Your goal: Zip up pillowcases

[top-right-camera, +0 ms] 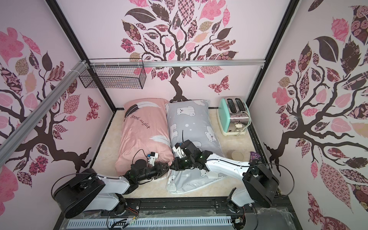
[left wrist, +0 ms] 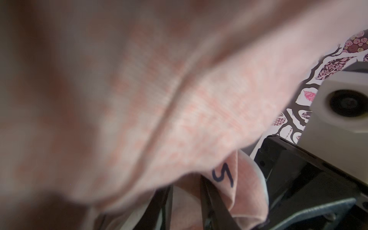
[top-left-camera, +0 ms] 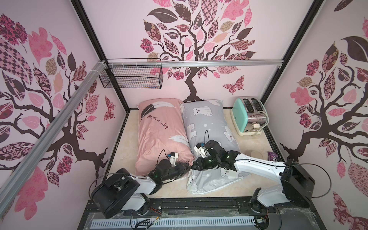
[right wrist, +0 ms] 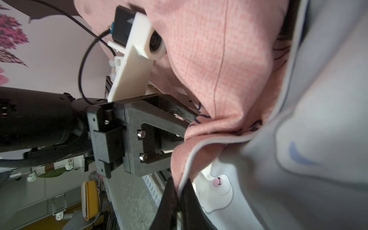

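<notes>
The pink "good night" pillowcase [top-left-camera: 159, 132] lies on the left and the grey bear pillowcase [top-left-camera: 205, 118] beside it on the right. In the top left view, my left gripper [top-left-camera: 187, 167] is at the pink case's front right corner, facing my right gripper [top-left-camera: 193, 167]. The right wrist view shows the right gripper shut on the pink corner's pale-edged zipper strip [right wrist: 189, 164]. Left gripper fingers [left wrist: 164, 203] stand apart in the left wrist view, pink cloth [left wrist: 187, 214] visible between and behind them. The zipper slider does not show.
A mint toaster [top-left-camera: 249, 117] stands at the back right, with a purple packet [top-left-camera: 273, 156] nearer. A wire basket [top-left-camera: 132, 75] hangs on the back left rail. Bare table [top-left-camera: 124, 153] lies left of the pink case.
</notes>
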